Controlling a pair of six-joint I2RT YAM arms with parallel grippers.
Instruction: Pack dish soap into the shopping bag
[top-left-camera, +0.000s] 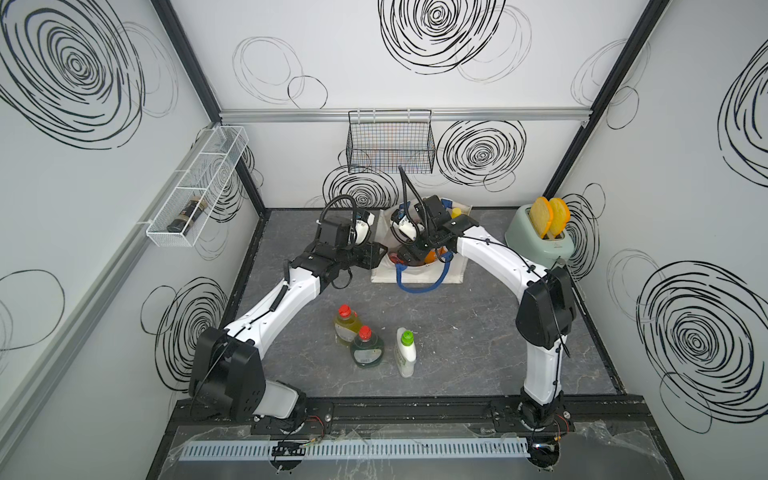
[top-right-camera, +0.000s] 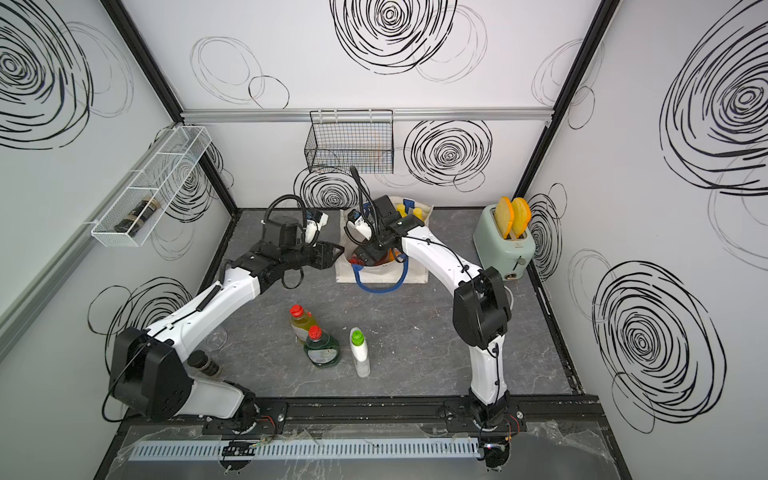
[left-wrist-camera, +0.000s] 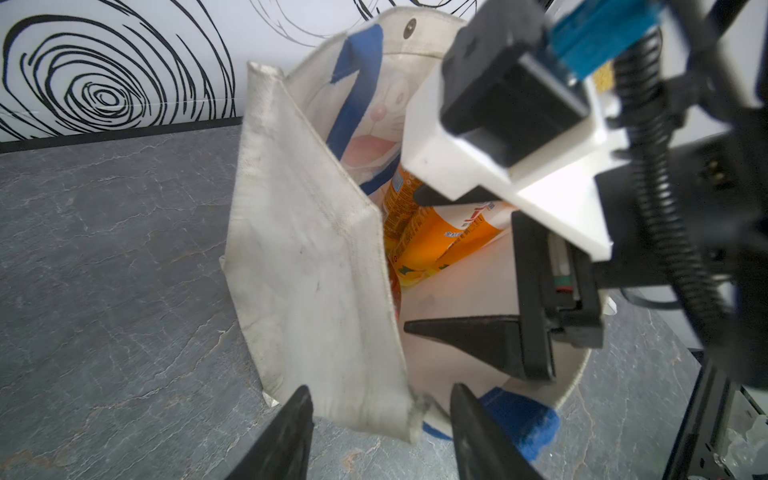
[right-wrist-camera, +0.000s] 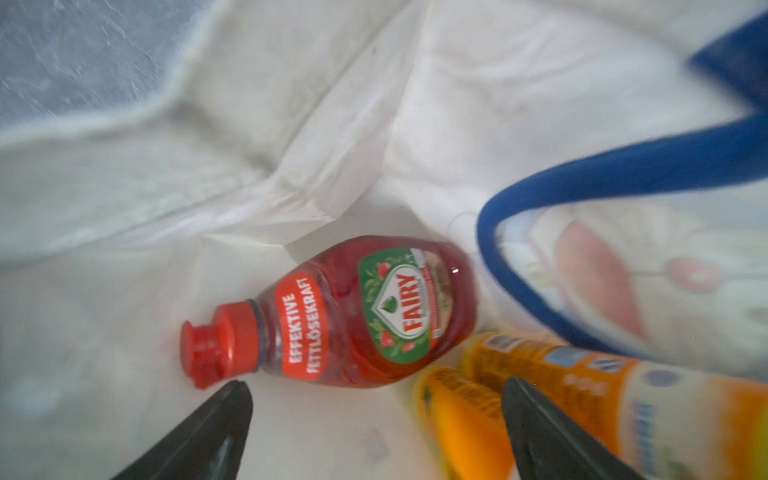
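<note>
The white shopping bag (top-left-camera: 384, 273) with blue handles stands at the back centre. Inside, the right wrist view shows a red Fairy bottle (right-wrist-camera: 336, 312) lying beside orange bottles (right-wrist-camera: 608, 400). My right gripper is open over the bag's interior, nothing between its fingers. My left gripper is at the bag's left side, its fingertips apart by the white rim, open. A yellow bottle (top-left-camera: 346, 325), a dark green bottle (top-left-camera: 367, 352) and a white bottle with green cap (top-left-camera: 405, 360) stand on the front table.
A mint toaster (top-left-camera: 528, 240) with yellow slices is at the back right. Wire baskets (top-left-camera: 390, 144) hang on the back and left walls. The table is clear right of the bottles.
</note>
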